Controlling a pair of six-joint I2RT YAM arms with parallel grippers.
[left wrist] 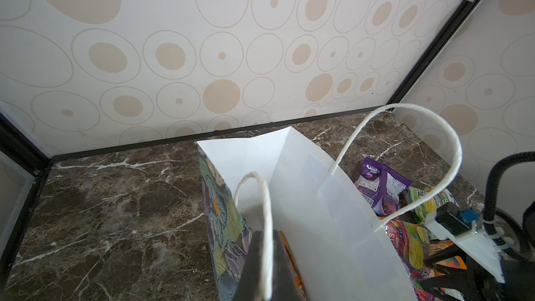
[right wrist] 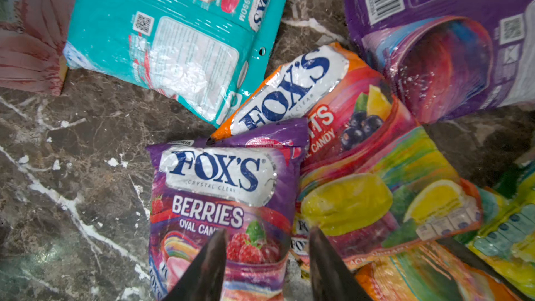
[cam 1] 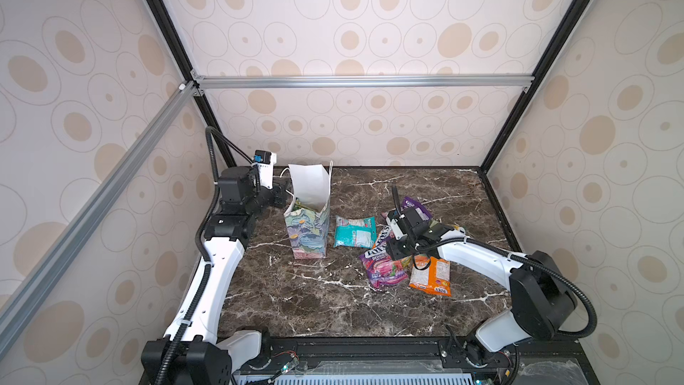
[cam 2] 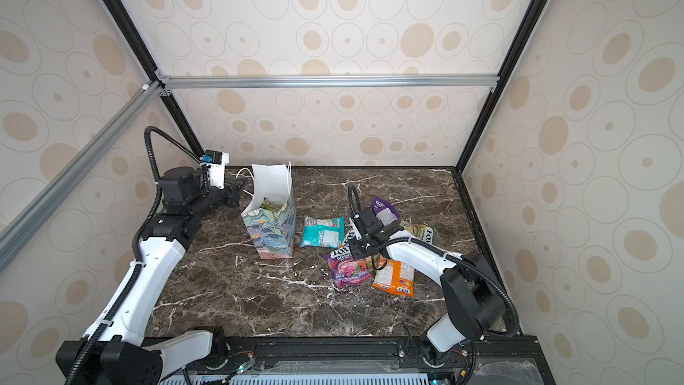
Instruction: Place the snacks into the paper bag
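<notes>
The paper bag (cam 1: 307, 234) stands upright, its white inside open at the top and some snack packs within. At its left rim is my left gripper, shut; a white handle (left wrist: 266, 245) crosses in front of its fingers, and I cannot tell whether the rim is between them. My right gripper is open above the purple Berries pack (right wrist: 220, 189), with nothing held. Around that pack lie an orange-edged Fox's pack (right wrist: 356, 161), a teal pack (right wrist: 184, 50), a purple pack (right wrist: 445, 39), an orange pack (cam 1: 431, 281) and a yellow-green pack (right wrist: 512, 228).
The snacks partly overlap right of the bag. Bare marble tabletop (cam 1: 299, 299) lies in front of the bag and packs, with more room behind. Walls enclose the table on the left, back and right.
</notes>
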